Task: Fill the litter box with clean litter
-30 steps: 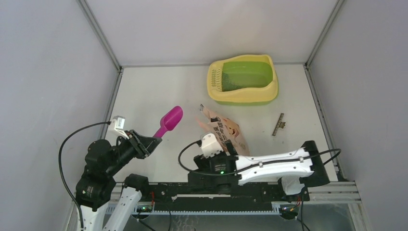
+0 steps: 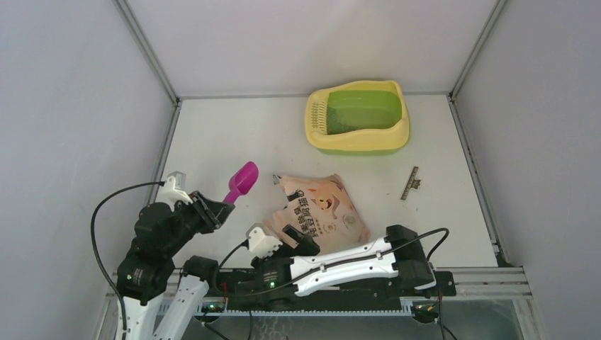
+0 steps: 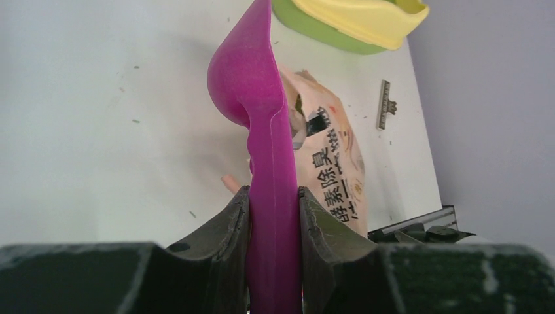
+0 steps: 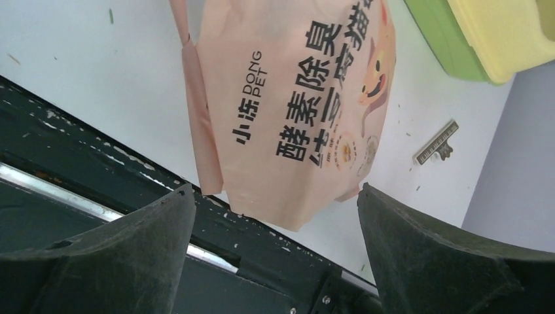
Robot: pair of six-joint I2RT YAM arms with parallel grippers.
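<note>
A magenta scoop (image 2: pixel 244 180) is held by its handle in my left gripper, which is shut on it. In the left wrist view its bowl points up and away, over bare table. The pinkish litter bag (image 2: pixel 322 209) with black lettering lies near the table's front, its open end toward the left. Open and empty, my right gripper stands over the table's front edge, with the bag (image 4: pixel 281 111) ahead of its fingers (image 4: pixel 419 245). At the back is the yellow and green litter box (image 2: pixel 358 143); only a little dark matter shows at its inner left.
A small metal ruler-like clip (image 2: pixel 409 183) lies on the right of the table. My right arm (image 2: pixel 347 265) crosses low along the front edge. Free table (image 2: pixel 212 134) lies at the left and back left.
My right gripper has moved left and toward the front, away from the bag. The bag has shifted and now lies flatter. The scoop has lowered slightly to the left.
</note>
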